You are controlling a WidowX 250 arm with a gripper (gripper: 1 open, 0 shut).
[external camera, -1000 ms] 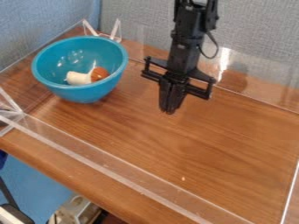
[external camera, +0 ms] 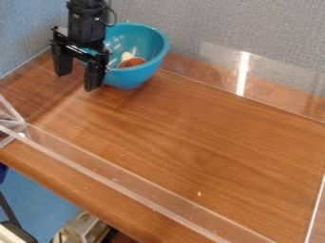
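My black gripper is at the upper left, in front of and over the left side of a blue bowl, with its fingers open and nothing seen between them. The bowl stands at the back left of the wooden table. Inside it, a light piece and an orange round piece show, partly hidden by the gripper and the rim.
Clear plastic edging runs along the table's sides. The middle and right of the table are bare. A blue floor shows beyond the front left edge.
My gripper has swept from the middle right to the upper left. The bowl now sits farther back and right than before, partly behind the gripper.
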